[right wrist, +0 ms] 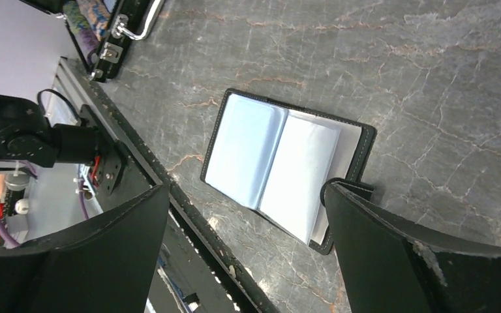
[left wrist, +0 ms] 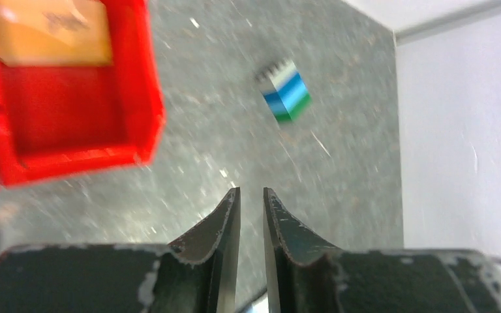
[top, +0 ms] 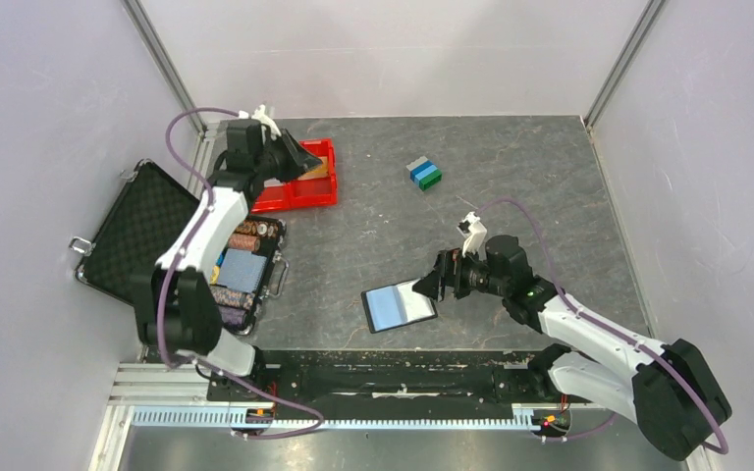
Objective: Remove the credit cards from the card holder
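Note:
An open card holder (top: 385, 306) with clear sleeves, pale blue and white, lies flat near the front edge; in the right wrist view its left sleeve (right wrist: 241, 147) is plain to see. My right gripper (top: 432, 285) hangs just over its right side, fingers apart, nothing between them in view. My left gripper (top: 304, 164) is above the red tray at the back left, blurred; its fingertips (left wrist: 233, 195) stand a little apart with nothing seen between them.
A red divided tray (top: 295, 202) holds a yellow item. An open case (top: 133, 226) with rolled items lies at the left. A striped block (top: 424, 174) sits at the back middle. The table's centre is clear.

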